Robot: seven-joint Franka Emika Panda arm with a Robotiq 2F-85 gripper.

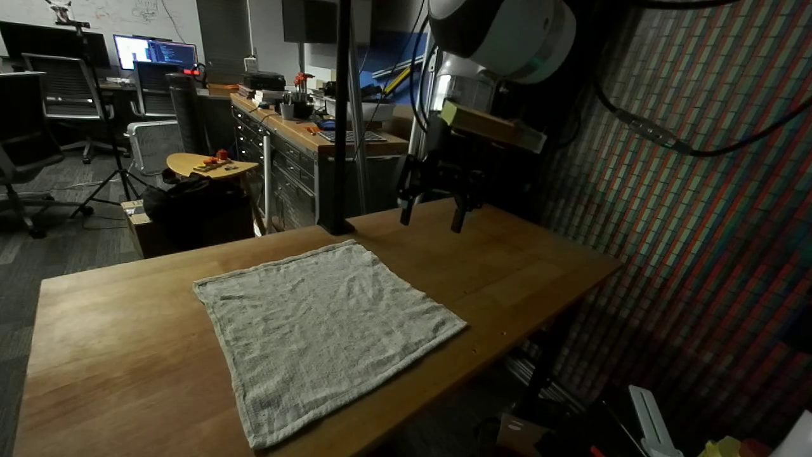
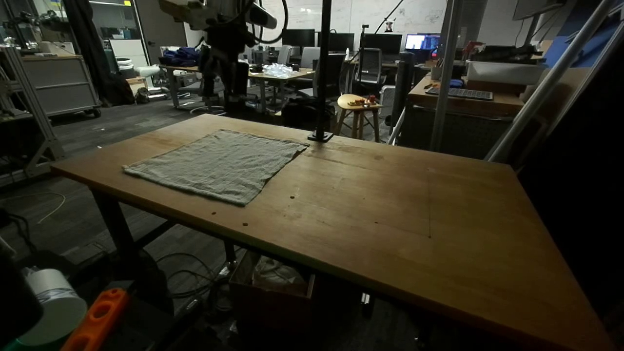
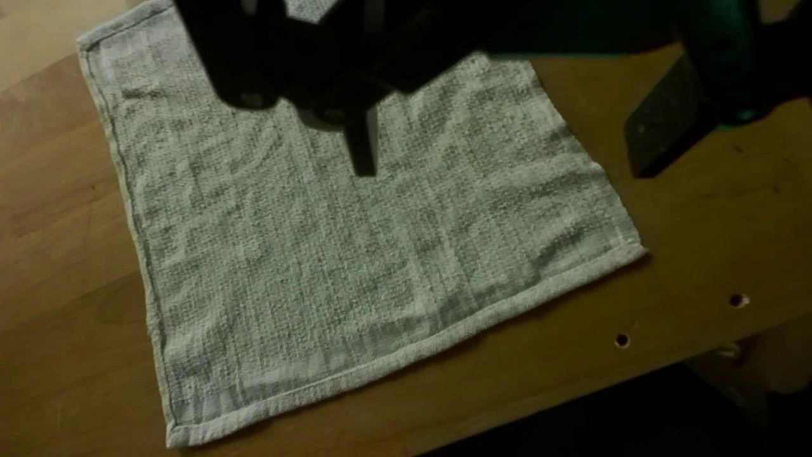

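Note:
A pale grey-white cloth [image 1: 327, 327] lies spread out nearly flat on the wooden table, with light wrinkles and a hemmed border. Exterior view 2 shows the same cloth [image 2: 219, 164] at the table's left part. My gripper [image 1: 431, 219] hangs in the air, apart from the cloth and table. Its two fingers stand wide apart with nothing between them. Looking down in the wrist view, the cloth [image 3: 365, 251] fills the middle, its upper part hidden behind my open gripper.
A black post [image 1: 340, 114] rises from the table's far edge, close to the cloth's back corner. In exterior view 2, the wooden table [image 2: 398, 204] is bare to the right of the cloth. Patterned sheeting [image 1: 685, 228] hangs beyond the table's right side.

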